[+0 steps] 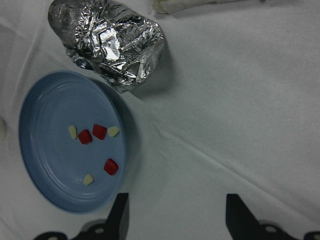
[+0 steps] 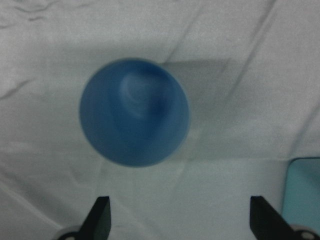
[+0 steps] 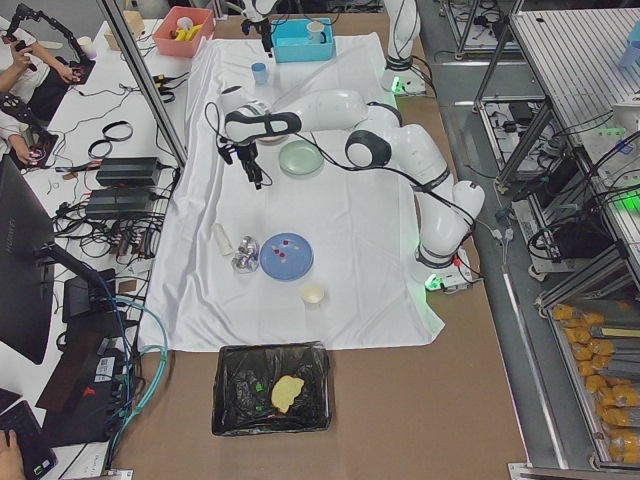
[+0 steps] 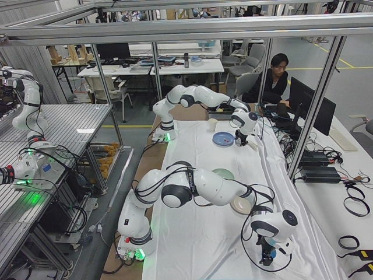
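My left gripper is open and empty above the white cloth, near a blue plate (image 1: 55, 165) holding red blocks (image 1: 111, 167) and pale pieces (image 1: 72, 131). Crumpled foil (image 1: 110, 45) lies beside the plate. My right gripper is open over the cloth near a blue cup (image 2: 134, 112), which stands below it in the right wrist view, with a teal bin (image 2: 305, 185) at the lower right.
A green plate (image 3: 299, 158), a cream cup (image 3: 311, 293) and a pale roll (image 3: 222, 238) are on the cloth. A black tray (image 3: 270, 420) with a yellow piece lies at the front. The middle cloth is largely clear.
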